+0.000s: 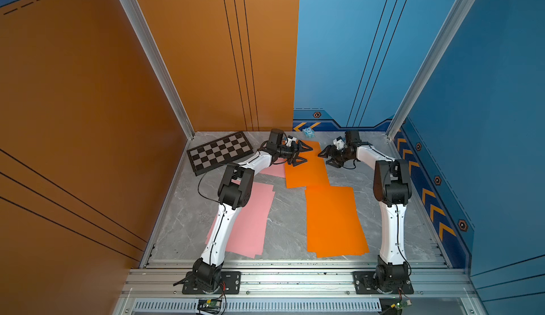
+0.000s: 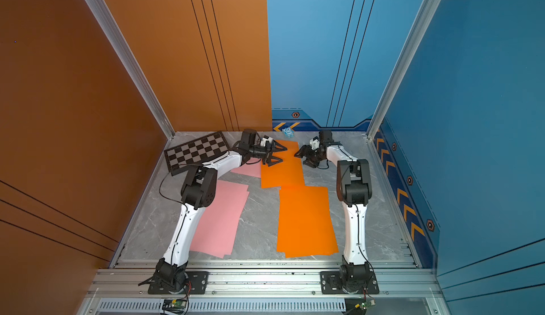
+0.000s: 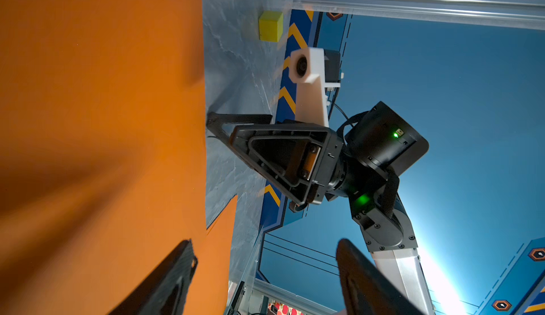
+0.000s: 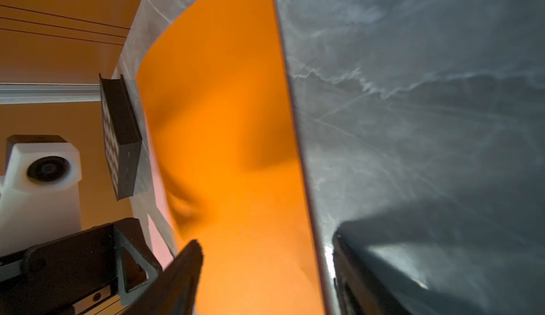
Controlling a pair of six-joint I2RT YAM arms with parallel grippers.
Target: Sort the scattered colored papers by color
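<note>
An upper orange sheet (image 1: 309, 175) lies at the back middle, partly over a pink sheet (image 1: 270, 170). An orange pile (image 1: 335, 221) lies front right, a pink pile (image 1: 249, 218) front left, partly under my left arm. My left gripper (image 1: 302, 153) is open over the upper orange sheet's back part. My right gripper (image 1: 324, 153) is open at that sheet's right edge; in the right wrist view that edge runs between its blurred fingers. Neither gripper shows anything held.
A checkered board (image 1: 221, 150) stands back left. A small light-blue object (image 1: 308, 132) sits at the back wall, and a yellow cube (image 3: 270, 26) appears in the left wrist view. Bare table lies between the two front piles and along the right side.
</note>
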